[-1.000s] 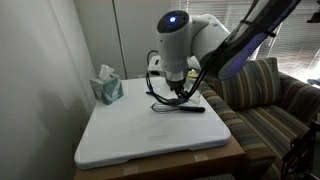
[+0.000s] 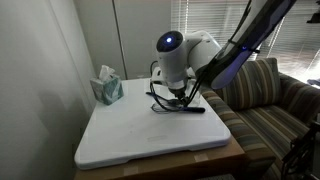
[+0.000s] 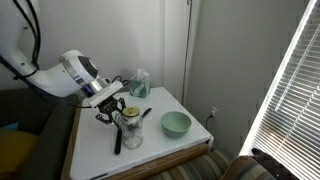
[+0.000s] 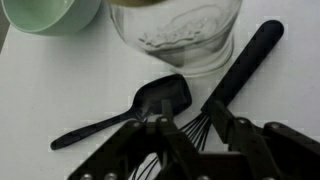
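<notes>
A whisk with a black handle [image 4: 247, 62] and thin dark wires lies on the white tabletop. My gripper hovers low over it, its fingertips apart. Between the fingertips, in the wrist view, shows the neck where the wires leave the handle; whether they touch it I cannot tell. In exterior view 1 the gripper [image 2: 178, 101] is down at the whisk, whose handle [image 2: 192, 109] sticks out to the right. Exterior view 2 also shows that handle [image 3: 118, 141].
A glass jar [image 4: 185, 35] stands close beyond the whisk. Left of it lies a black spatula [image 4: 110, 118], with a pale green bowl [image 4: 55, 12] further off. A tissue box [image 2: 107, 86] stands at the table's far left; the near tabletop [image 2: 125, 140] is clear.
Over the last second my arm has come down and slightly left in exterior view 1, bringing the gripper to the whisk. The whisk seems to lie in about the same place.
</notes>
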